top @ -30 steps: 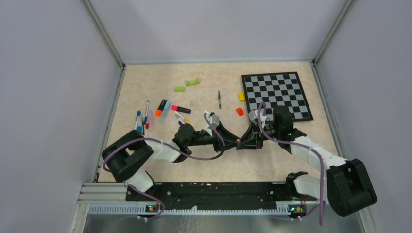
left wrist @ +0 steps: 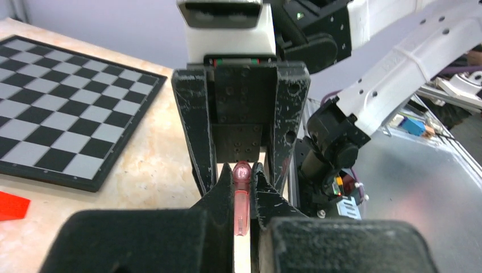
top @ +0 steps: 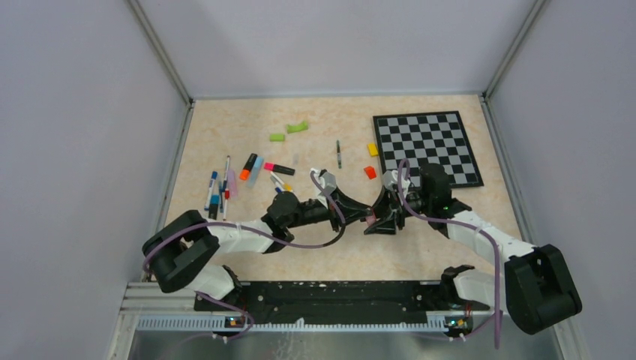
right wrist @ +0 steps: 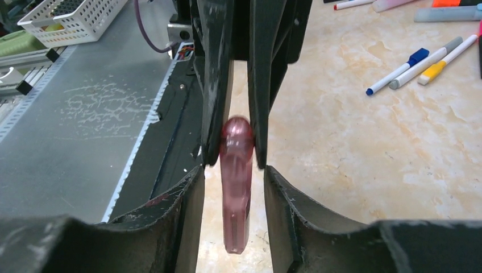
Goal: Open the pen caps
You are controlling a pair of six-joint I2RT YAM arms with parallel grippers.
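A translucent pink pen (right wrist: 234, 199) hangs between the two arms above the table. My left gripper is shut on its rounded upper end, which also shows as a pink strip (left wrist: 241, 205) in the left wrist view. The lower end of the pen is free. My right gripper stands open, one finger to each side of the pen, with gaps between. In the left wrist view its spread black fingers (left wrist: 289, 122) face my left gripper. Where cap and barrel meet cannot be told.
Several markers lie on the left of the table, among them a blue-capped pen (right wrist: 398, 71). A checkerboard (top: 427, 146) sits at the back right, near a red piece (top: 370, 172) and a yellow piece (top: 372, 150). The table's front middle is clear.
My right gripper's fingers have spread apart, and pink now shows between them. The left arm's upper links have swung slightly left, with its gripper in nearly the same place.
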